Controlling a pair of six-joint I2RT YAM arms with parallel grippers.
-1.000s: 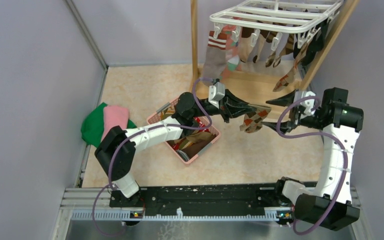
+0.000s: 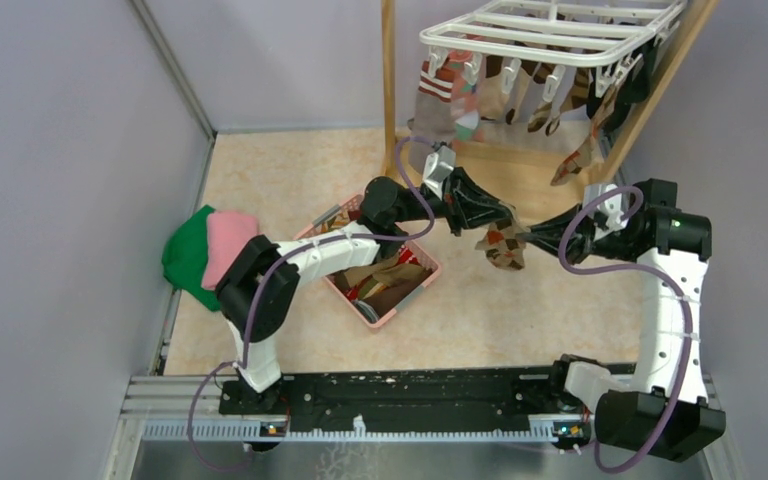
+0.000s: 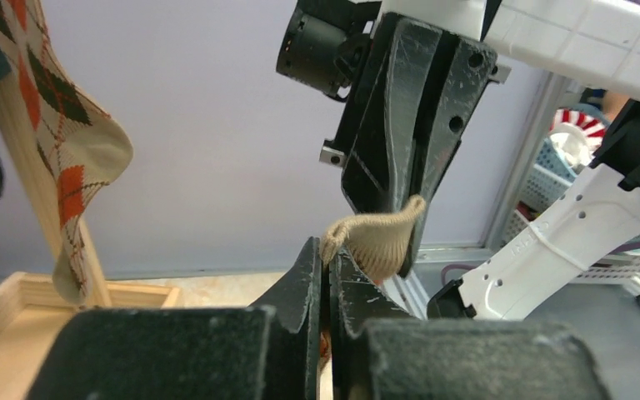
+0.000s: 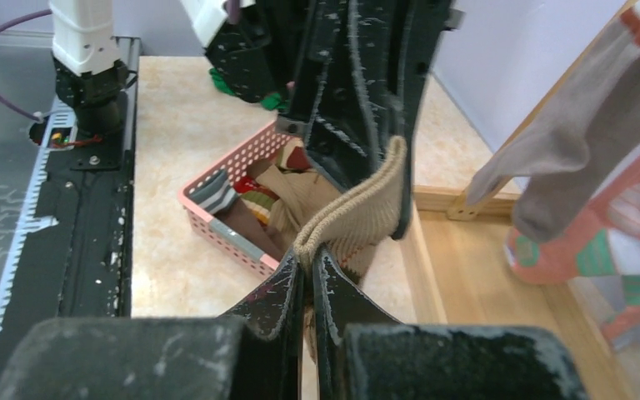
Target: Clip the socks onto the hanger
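Observation:
Between my two grippers hangs an argyle sock [image 2: 505, 247] in tan, brown and red. My left gripper [image 2: 509, 214] is shut on its cuff [image 3: 381, 236], the tan knit showing at the fingertips in the left wrist view. From the other side, my right gripper [image 2: 524, 236] is also shut on the cuff [image 4: 352, 202]. A white hanger [image 2: 525, 47] stands at the back right. Several socks hang from its clips, including a grey one with striped cuff [image 2: 434, 100] and an argyle one [image 2: 582, 150] at the right end. No empty clip can be made out for certain.
A pink basket [image 2: 407, 312] of socks sits partly beneath my left arm. Wooden posts [image 2: 389, 70] and a base [image 4: 467, 267] carry the hanger. Green cloth [image 2: 182, 255] and pink cloth [image 2: 228, 242] lie far left. The table's front middle is clear.
The right gripper, open a second ago, has shut on the sock's cuff and shifted left. The left gripper has come slightly right, so the two are closer together. The sock's hanging part swung and now looks shorter.

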